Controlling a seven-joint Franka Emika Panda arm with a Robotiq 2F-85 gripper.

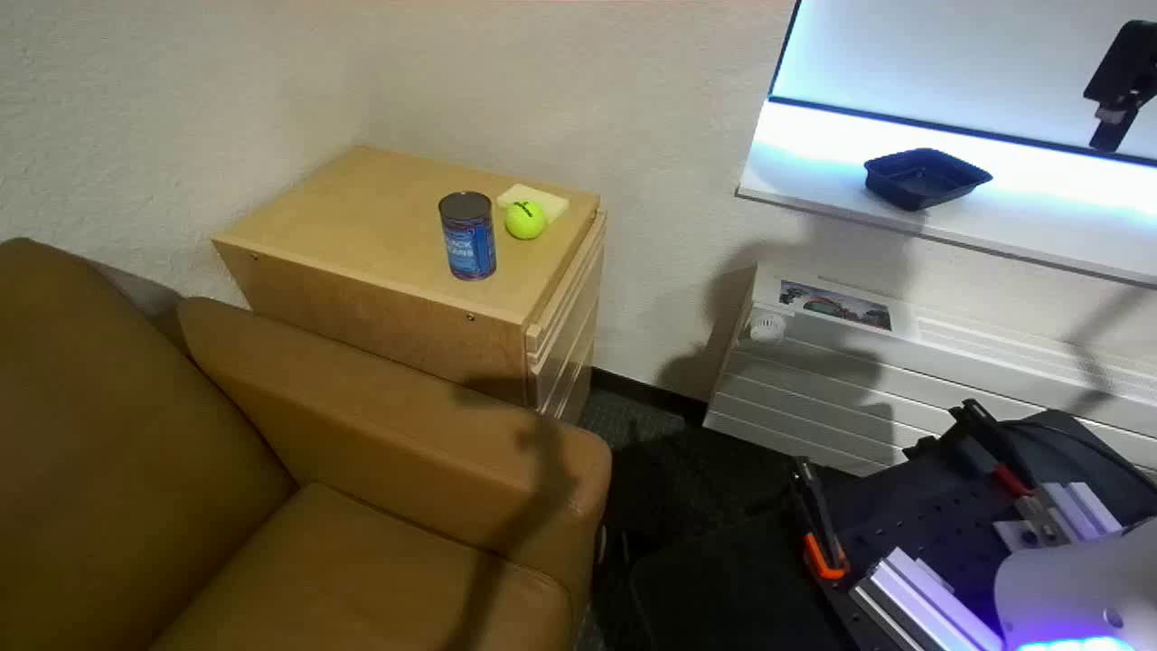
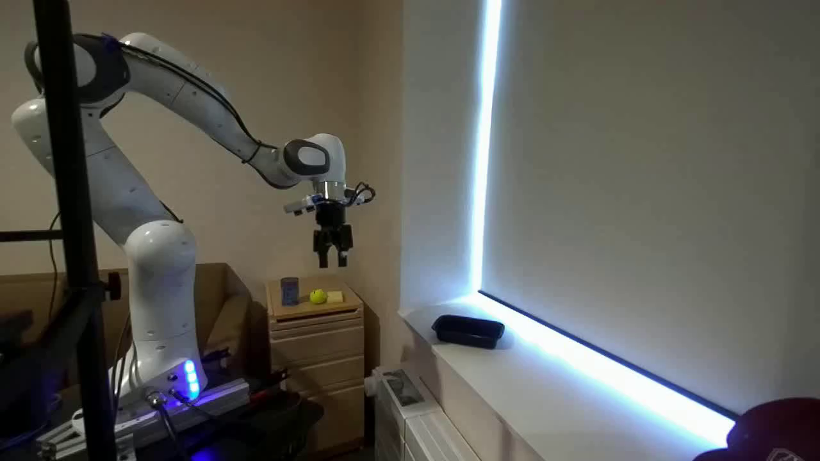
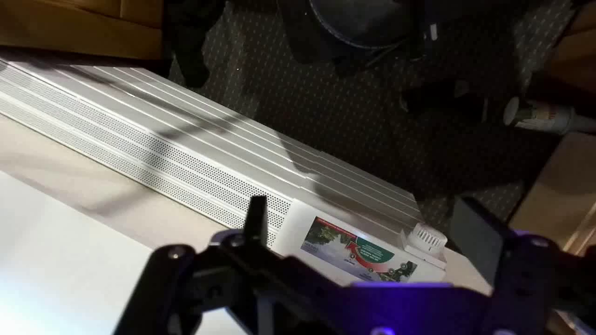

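Observation:
On top of the wooden cabinet (image 1: pixel 358 217) stand a blue can (image 1: pixel 468 237), a yellow-green ball (image 1: pixel 525 221) and a pale yellow sponge (image 1: pixel 550 200); the ball touches or nearly touches the sponge. Away from them, a dark empty tray (image 1: pixel 925 179) rests on the white windowsill, also seen as the tray (image 2: pixel 468 330) in the second exterior view. My gripper (image 2: pixel 332 261) points downward in mid-air, apart from every object. Its fingers stand wide apart in the wrist view, where nothing lies between the fingertips.
A tan sofa (image 1: pixel 358 434) adjoins the cabinet. Below the sill runs a white radiator (image 3: pixel 167 150) with a valve knob (image 3: pixel 427 240). The sill (image 2: pixel 530 392) is mostly clear, with a dark red item (image 2: pixel 776 430) at its near end.

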